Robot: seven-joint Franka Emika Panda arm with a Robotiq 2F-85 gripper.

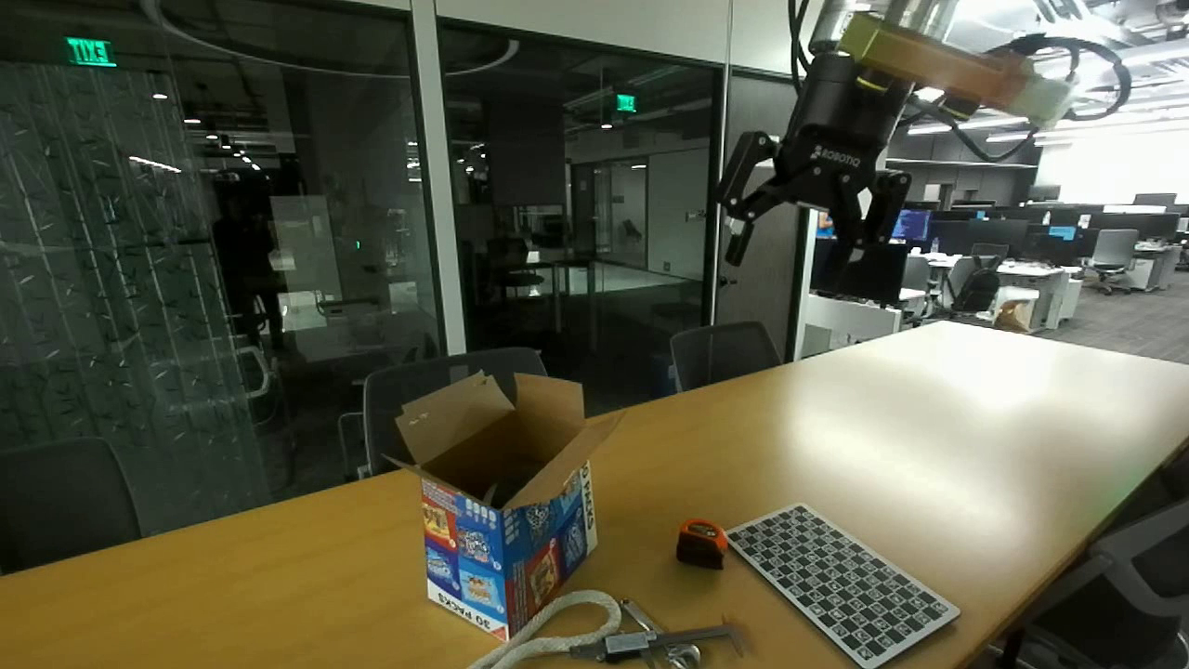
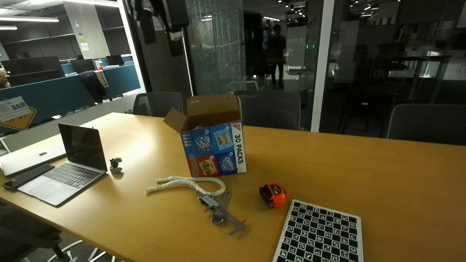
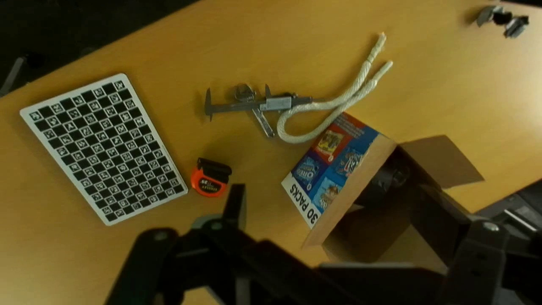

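Note:
High above the table, my gripper (image 1: 789,263) stands open in exterior view 1, nothing between its fingers. An open cardboard snack box (image 2: 214,148) has its flaps spread; something dark lies inside it in the wrist view. In front of the box are a looped white rope (image 3: 350,96) and a caliper (image 3: 278,103), whose end touches the rope. Under the caliper a small metal tool (image 3: 263,122) is partly covered. An orange and black tape measure (image 2: 273,195) sits apart, between the box and a black-and-white patterned board (image 2: 323,233).
An open laptop (image 2: 72,170), a phone (image 2: 28,176) and a small dark gadget (image 2: 115,165) occupy one end of the table (image 2: 393,183). Chairs line the glass wall. Much of the tabletop beyond the board is bare.

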